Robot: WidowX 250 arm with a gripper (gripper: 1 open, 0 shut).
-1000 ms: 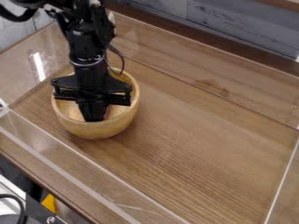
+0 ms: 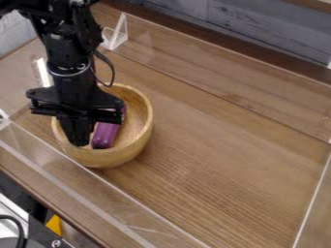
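Observation:
My black gripper [image 2: 73, 124] reaches down into a round wooden bowl [image 2: 137, 122] at the left of the wooden table, its lower part over the bowl's left half. A purple object [image 2: 107, 133] lies in the bowl, just right of the gripper's lower end. The fingertips are hard to make out against the dark body, and nothing can be seen held between them.
The wide right part of the table [image 2: 233, 155] is bare. Clear plastic edging runs along the left side, and a grey wall [image 2: 246, 29] stands at the back.
The gripper has shifted left within the bowl, uncovering more of the purple object on its right.

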